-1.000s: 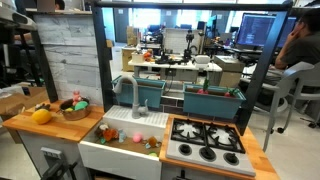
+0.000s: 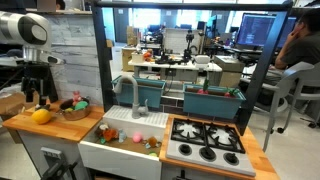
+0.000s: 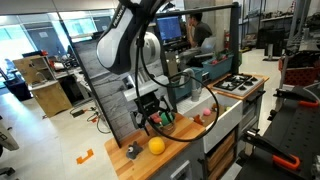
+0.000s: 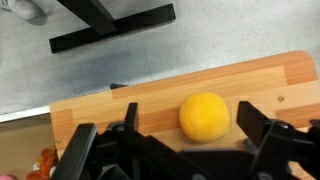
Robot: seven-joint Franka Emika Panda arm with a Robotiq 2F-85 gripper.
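Note:
A round yellow-orange object lies on the wooden counter, and in the wrist view it sits between the fingers of my open gripper, which hangs above it. The same yellow object shows near the counter's end in exterior view 2, with the gripper over the counter. From exterior view 1 the gripper is just above the yellow object, apart from it. Nothing is held.
Beside the yellow thing stands a basket with colourful items. Farther right are a sink holding several toys, a faucet, and a stove. A small dark item lies near the counter's end.
The arm has come down from above toward the counter's left end, and the gripper is now low over the yellow object. The items on the counter look unmoved.

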